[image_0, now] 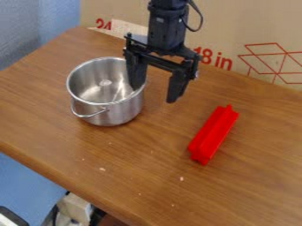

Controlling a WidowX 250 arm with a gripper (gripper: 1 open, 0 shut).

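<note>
My black gripper (157,81) hangs from the top of the view, open, its two fingers apart with nothing visible between them. Its left finger is over the right rim of a steel pot (102,104), which stands on the wooden table with a wire handle at its front. The right finger is out to the right of the pot. A red oblong object (214,134) lies on the table to the right, nearer the front than the gripper.
The wooden table (130,177) is mostly bare at the front. A cardboard sheet (253,44) with red print stands along the back. The table's left edge drops to a blue surface at lower left.
</note>
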